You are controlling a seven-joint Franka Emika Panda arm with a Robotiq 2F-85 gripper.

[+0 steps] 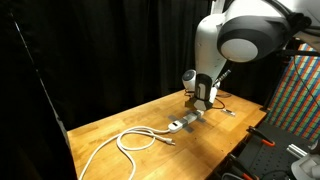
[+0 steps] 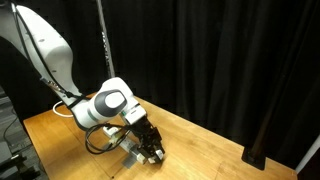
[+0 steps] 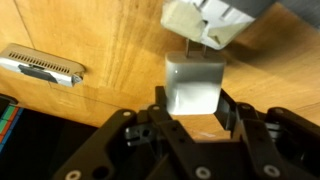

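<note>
A white plug adapter (image 3: pixel 194 88) with two metal prongs sits between the dark fingers of my gripper, which is shut on it. Its prongs point toward a white power strip (image 3: pixel 196 20) at the top of the wrist view. They overlap the strip's edge there; whether they touch or enter a socket I cannot tell. In exterior view 1 the power strip (image 1: pixel 186 122) lies flat on the wooden table, with my gripper (image 1: pixel 201 108) low at its right end. Exterior view 2 has the gripper (image 2: pixel 152 156) close to the tabletop, and the arm hides most of the strip.
A white cable (image 1: pixel 118 138) loops from the strip across the table's left side. A flat, silver-grey object with a row of slots lies apart at the left of the wrist view. Bare wood (image 1: pixel 120 120) stretches in front of the strip. Black curtains stand behind.
</note>
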